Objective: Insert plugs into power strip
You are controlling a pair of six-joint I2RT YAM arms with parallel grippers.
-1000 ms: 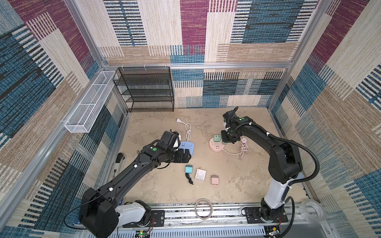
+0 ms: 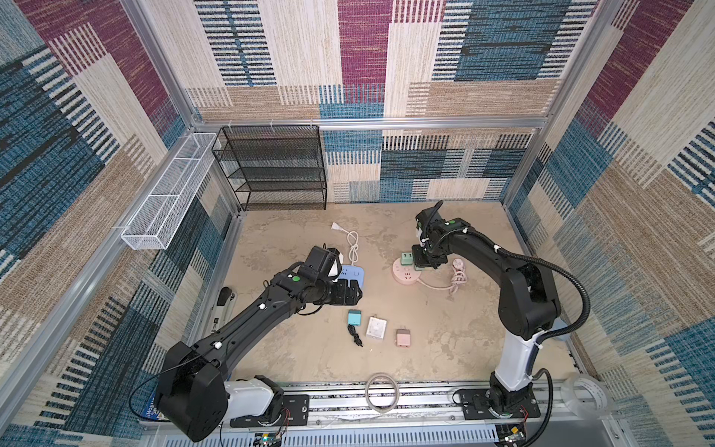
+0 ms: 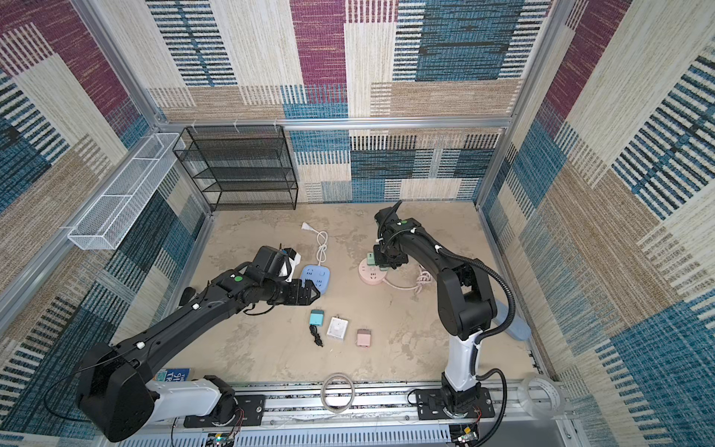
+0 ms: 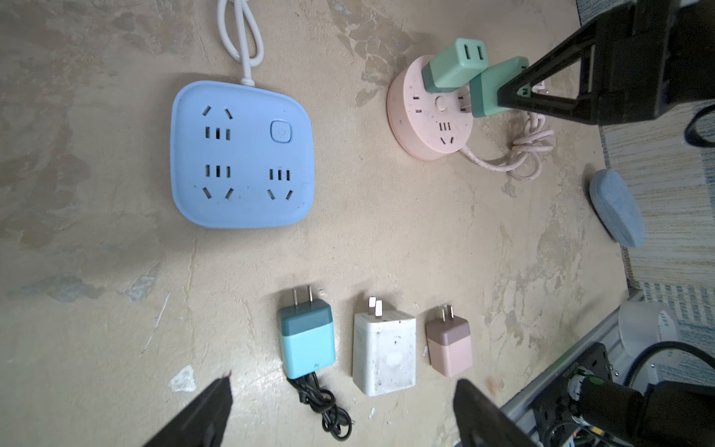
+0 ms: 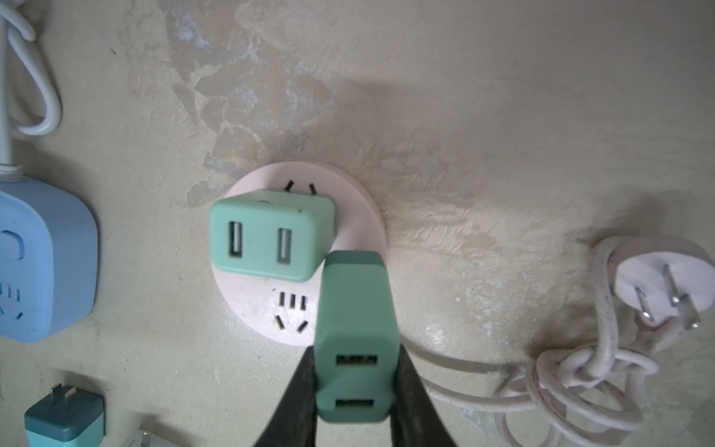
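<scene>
The round pink power strip [image 5: 245, 298] carries a green two-port charger [image 5: 272, 238] on its top. A second green charger [image 5: 356, 313] is in my right gripper at the strip's right side; whether its prongs are seated cannot be told. The blue power strip [image 4: 242, 152] has empty sockets. Below it lie a teal charger [image 4: 305, 342] with black cable, a white charger [image 4: 383, 357] and a small pink charger [image 4: 449, 350]. My left gripper hangs open over these, nothing between its fingers.
A black wire shelf [image 2: 272, 167] stands at the back left, a white mesh basket [image 2: 167, 193] on the left side. Coiled pink cord [image 5: 581, 372] lies right of the pink strip. The table front is mostly clear apart from the loose chargers.
My right arm has shifted slightly leftward over the pink power strip. The left arm has barely moved.
</scene>
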